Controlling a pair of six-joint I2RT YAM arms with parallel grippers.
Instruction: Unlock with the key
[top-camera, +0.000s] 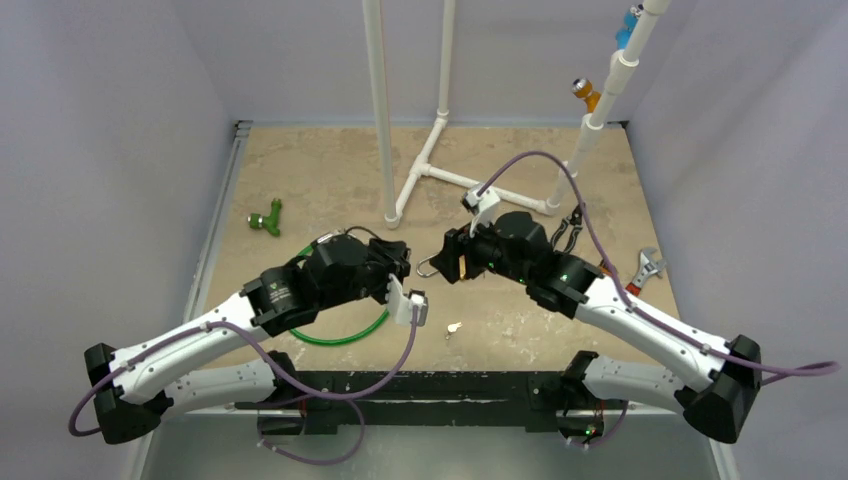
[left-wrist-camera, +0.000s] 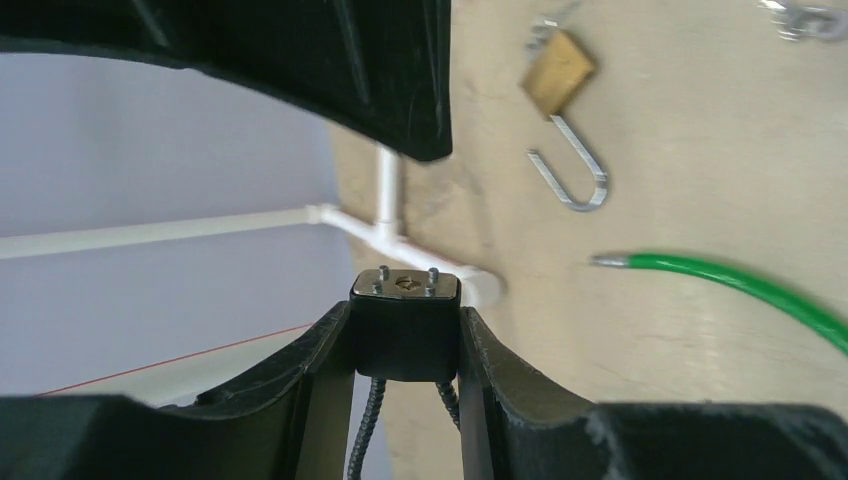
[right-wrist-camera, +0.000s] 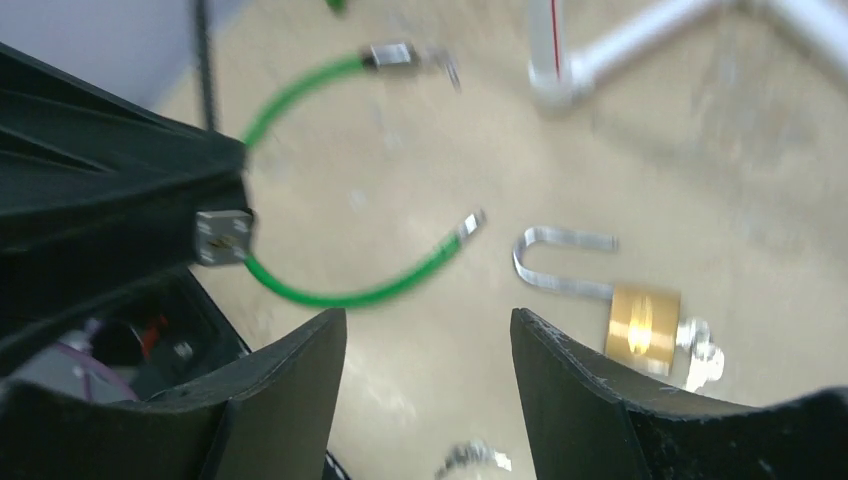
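A black lock (left-wrist-camera: 407, 340) with a square metal end, four small pins and a dark looped cable sits between the fingers of my left gripper, which holds it. Close to its right is my right gripper, open with nothing between its fingers. In the right wrist view the lock's metal end (right-wrist-camera: 222, 237) faces that gripper. On the mat below both grippers lies a small silver key (top-camera: 453, 328), blurred as a key piece (right-wrist-camera: 475, 455) in the right wrist view.
A brass padlock (right-wrist-camera: 642, 325) with its long shackle and keys lies on the mat, partly behind the right gripper from above. A green cable lock (top-camera: 340, 341) curves under the left arm. White pipes (top-camera: 425, 170) stand behind.
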